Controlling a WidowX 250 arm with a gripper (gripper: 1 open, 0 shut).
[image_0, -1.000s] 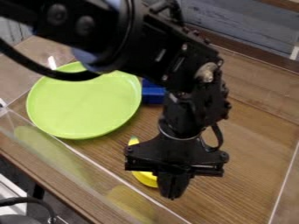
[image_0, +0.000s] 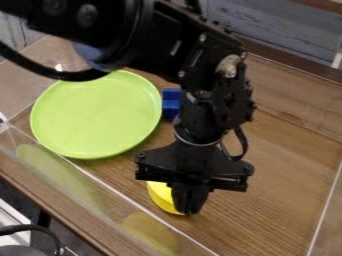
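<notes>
A black robot gripper (image_0: 189, 200) hangs low over the wooden table, in front of and partly over a yellow object (image_0: 160, 195), perhaps a banana, which is mostly hidden behind it. The fingers point down and sit close together, looking shut; whether they touch the yellow object cannot be told. A green plate (image_0: 94, 114) lies to the upper left, apart from the yellow object.
A blue object (image_0: 171, 101) sits behind the arm, beside the plate. A clear barrier runs along the near left edge. The wooden table (image_0: 281, 170) is bare to the right, bounded by a wall at the back.
The gripper has shifted slightly left over the last second, showing more of the yellow object below it. The plate and blue object have not moved.
</notes>
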